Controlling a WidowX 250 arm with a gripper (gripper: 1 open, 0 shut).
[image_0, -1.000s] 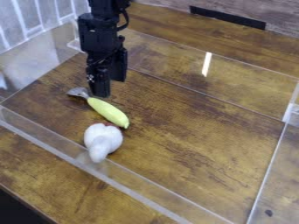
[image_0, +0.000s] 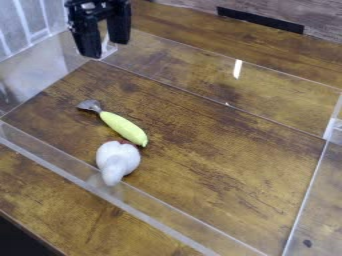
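The black gripper (image_0: 100, 38) is raised at the top left, open, over the back of the clear-walled enclosure, apart from the objects below. A pale yellow-green elongated item (image_0: 123, 127) lies on the wooden floor, with a small grey metallic piece (image_0: 88, 106) at its upper-left end. Below them lies a white bulbous object (image_0: 116, 156) with a narrower end pointing toward the front.
Clear plastic walls (image_0: 183, 227) border the wooden work surface (image_0: 234, 150). The right and middle of the surface are bare. A dark slotted strip (image_0: 281, 22) is at the back right.
The gripper has risen up and back, away from the yellow-green item. The objects on the surface look unmoved.
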